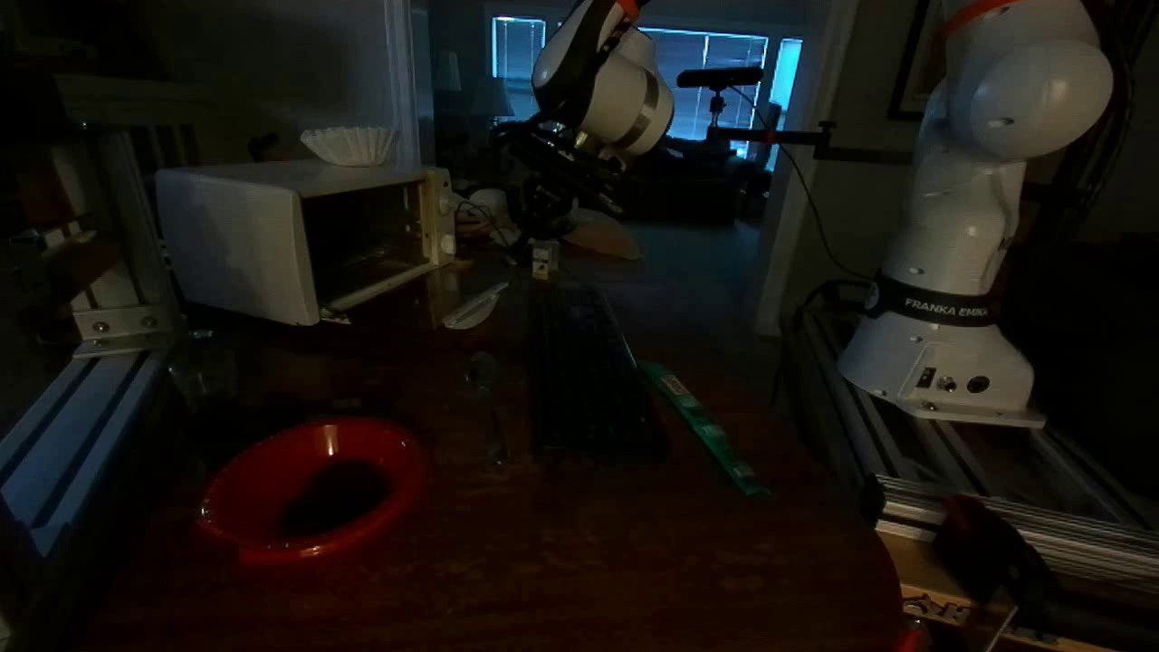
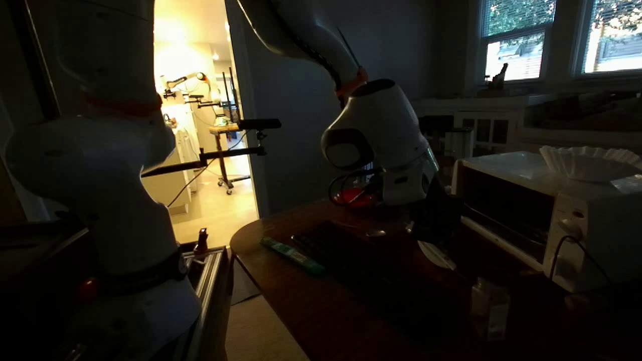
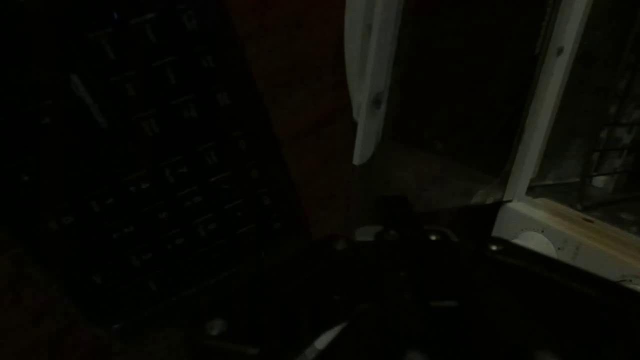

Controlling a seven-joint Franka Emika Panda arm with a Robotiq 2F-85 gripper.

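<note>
My gripper hangs in the air above the far part of the table, beyond the toaster oven's open front. It looks shut, with nothing seen between its fingers, though it is very dark. In the wrist view the gripper is a black shape low in the frame. The white toaster oven has its door down, and its dial side shows at right in the wrist view. A black keyboard lies along the table, left of the gripper in the wrist view.
A red bowl stands at the table's near left. Beside the keyboard lie a green packet and a spoon. A small clear bottle stands near the oven. On the oven sits a white paper coffee filter.
</note>
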